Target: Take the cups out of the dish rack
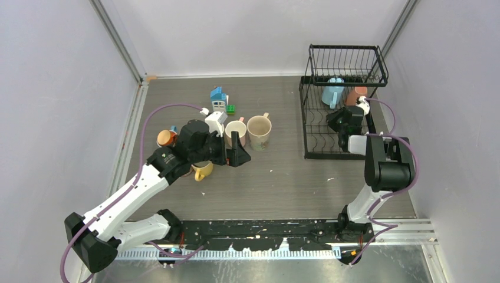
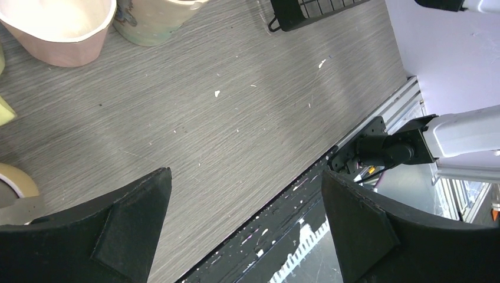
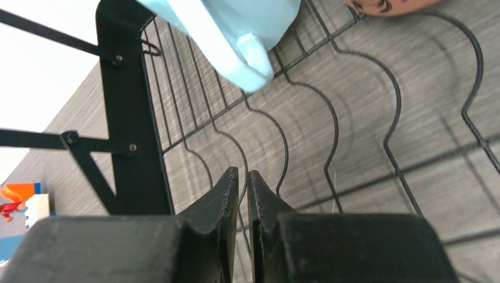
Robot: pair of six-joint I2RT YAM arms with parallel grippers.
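In the black dish rack at the right, a light blue cup and an orange-brown cup sit toward the back. My right gripper is in the rack, in front of them. In the right wrist view its fingers are close together, nothing visible between them, below the blue cup. My left gripper hangs open and empty over the table, near a pink cup, a cream mug, a yellow mug and an orange cup.
A blue-and-white toy house with a green block stands at the back. The table's middle front is clear. Walls border the back and both sides.
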